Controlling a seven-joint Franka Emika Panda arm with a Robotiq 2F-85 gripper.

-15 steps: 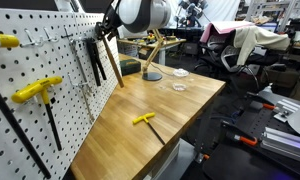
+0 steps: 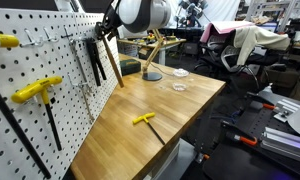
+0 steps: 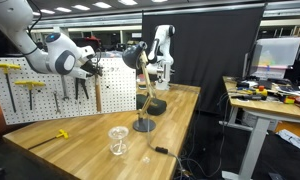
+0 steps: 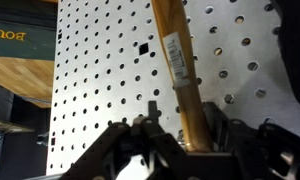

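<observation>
A wooden-handled tool hangs at the pegboard (image 2: pixel 75 75); its handle (image 2: pixel 112 62) slopes down from beside my gripper (image 2: pixel 109 27). Up close in the wrist view, the brown handle (image 4: pixel 180 65) bears a white label and runs down between the dark fingers. The gripper is open around it; whether either finger touches the wood cannot be told. The tool's head is hidden by the gripper. In exterior view 2, the handle (image 3: pixel 98 94) shows below the gripper (image 3: pixel 93 70), close to the board.
A yellow T-handled tool (image 2: pixel 144 118) lies on the wooden table (image 2: pixel 110 155). Other tools hang on the board, including a yellow-headed one (image 2: pixel 32 92). A desk lamp (image 3: pixel 144 125) and a clear glass container (image 3: pixel 118 135) stand on the table. Its middle has bare room.
</observation>
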